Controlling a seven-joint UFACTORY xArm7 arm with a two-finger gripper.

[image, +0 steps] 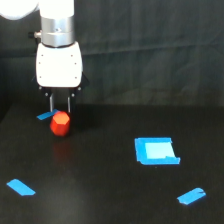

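Note:
A red block shows as a six-sided shape just below my gripper at the left of the view. The two thin dark fingers stand apart with a bare gap between them, so the gripper is open. A small gap seems to separate the fingertips from the block's top. Whether the block rests fully on the dark table cannot be told. To the right lies a white square framed in blue tape.
Blue tape pieces mark the table at the front left, the front right and behind the block. The middle of the black table is bare. A dark curtain hangs behind.

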